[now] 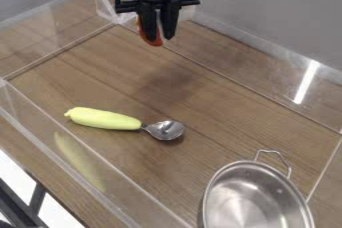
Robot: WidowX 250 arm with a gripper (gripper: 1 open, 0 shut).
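My dark gripper [158, 24] hangs at the top centre of the camera view, shut on a small orange object [150, 32] that is partly hidden behind its fingers. A pale item behind the gripper is mostly hidden.
A yellow-handled spoon [103, 118] lies on the wooden surface [147, 77] at lower left. A steel pot [254, 204] with wire handle stands at lower right. Clear walls edge the area; the middle is free.
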